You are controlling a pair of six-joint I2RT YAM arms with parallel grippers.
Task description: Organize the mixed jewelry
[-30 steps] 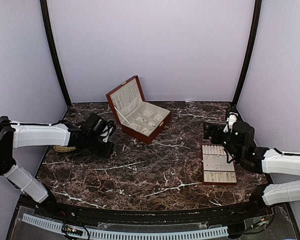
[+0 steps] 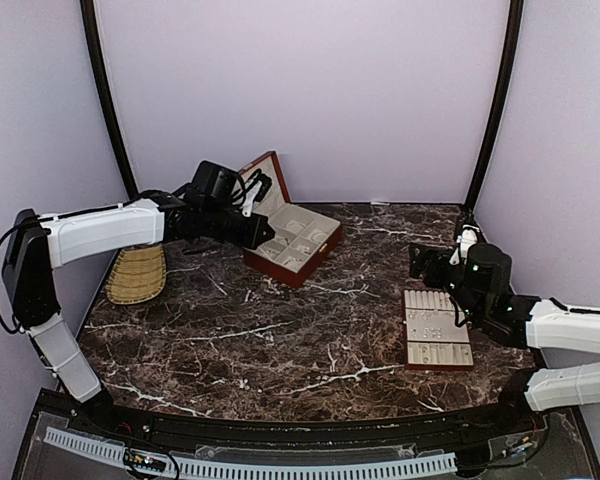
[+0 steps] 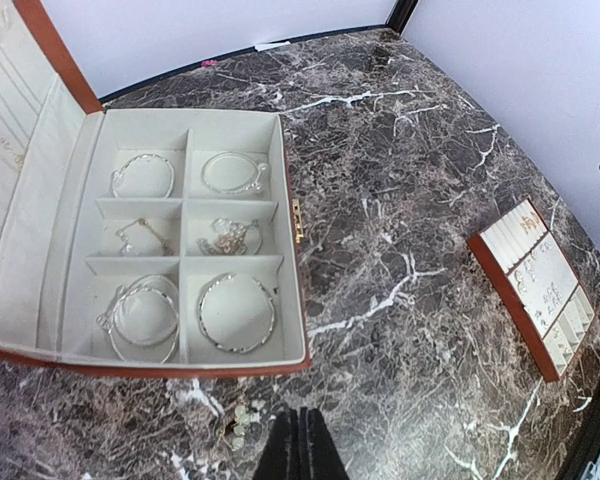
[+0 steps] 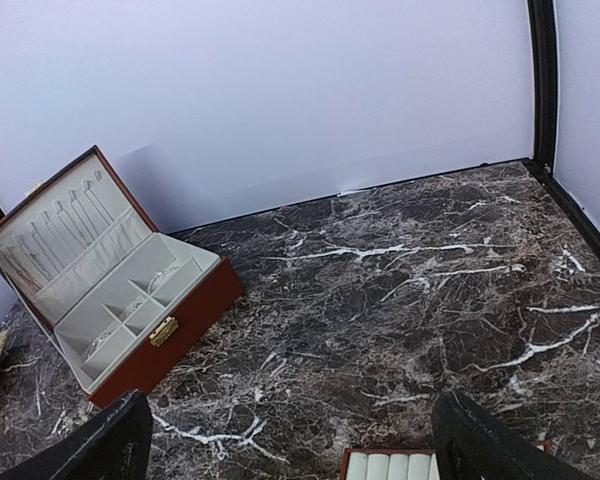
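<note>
The jewelry box (image 2: 315,262) stands with its lid raised at the back. In the left wrist view its compartments hold silvery bracelets (image 3: 237,314) and finer chain-like pieces (image 3: 230,238). A small pale piece of jewelry (image 3: 240,418) lies on the marble just outside the box's wall. My left gripper is shut, with nothing showing between its fingers; from the top it hangs over the box's left part. To the right lies a shallow tray (image 2: 438,325) with small pieces in its middle section. Above that tray's far end my right gripper is open and empty.
A yellowish woven basket sits at the far left, looking empty from above. Bare marble (image 2: 310,345) fills the middle between box and tray. A small pink bit (image 3: 209,63) lies near the back wall.
My left arm has risen and swung right and back, from the table left of the box to over it, now covering much of the lid. The right arm stays put.
</note>
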